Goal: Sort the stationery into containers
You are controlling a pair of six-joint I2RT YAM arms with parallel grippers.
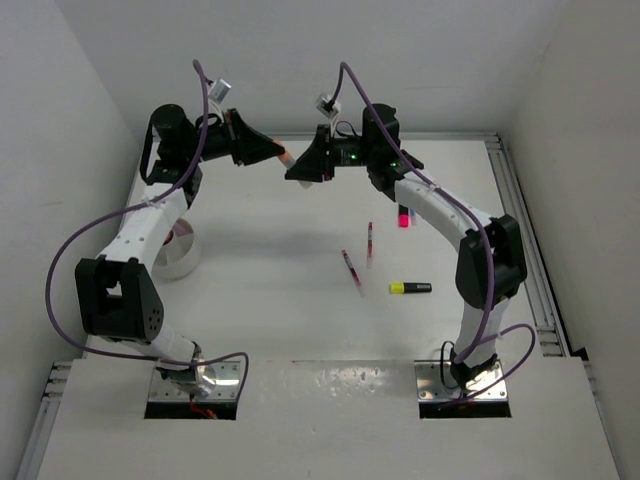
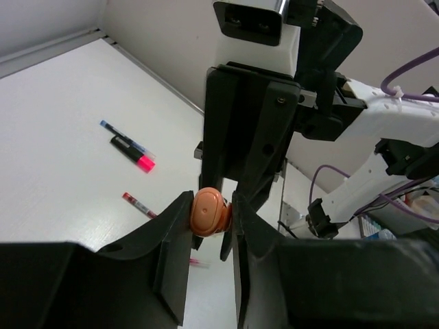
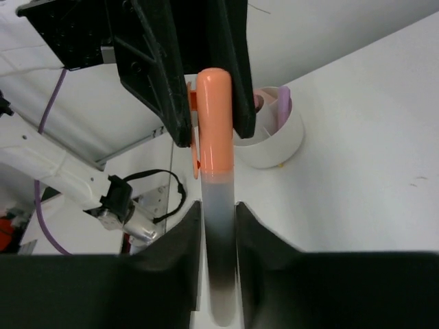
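An orange-capped marker (image 3: 215,123) with a translucent grey body stands between my grippers, which meet above the table. My left gripper (image 1: 277,150) is shut on its orange cap end, seen end-on in the left wrist view. My right gripper (image 1: 303,171) is around the body's lower part; whether its fingers still grip is unclear. A white divided container (image 1: 178,262) with pink and purple items stands at left. On the table lie a pink-black marker (image 2: 132,153), a blue pen (image 2: 127,137), two red pens (image 1: 351,270) and a yellow-black highlighter (image 1: 410,288).
The white table's middle and front left (image 1: 260,300) are clear. Metal rails border the back and sides, with pale walls beyond. Purple cables run along both arms.
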